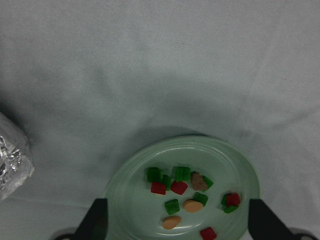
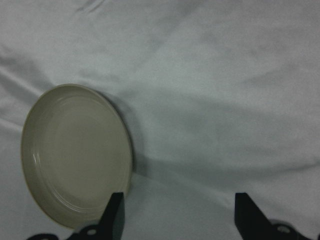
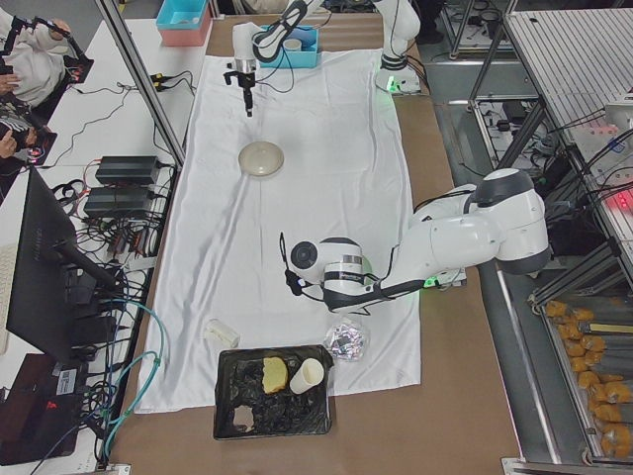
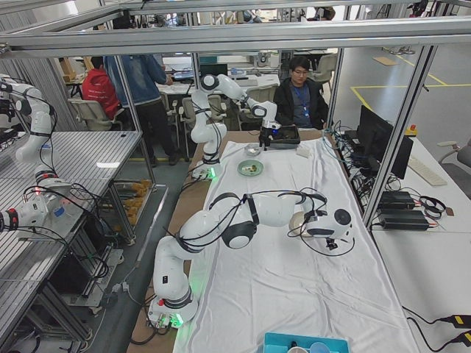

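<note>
A green plate (image 1: 130, 205) holding small red and green cubes, tan oval pieces and a brown lump fills the lower part of the left wrist view. My left gripper hovers above it, fingers wide apart and open. An empty beige plate (image 2: 75, 145) lies on the white cloth under my right gripper, which is also open, with nothing between its fingers. In the camera left view the green plate is mostly hidden by the near arm.
A crumpled foil item (image 3: 346, 339) lies near a black tray (image 3: 242, 396) holding a yellow piece and a white cup. A pale object (image 3: 222, 332) rests left of them. A blue bin (image 4: 305, 342) stands at the opposite end. The cloth's middle is mostly clear.
</note>
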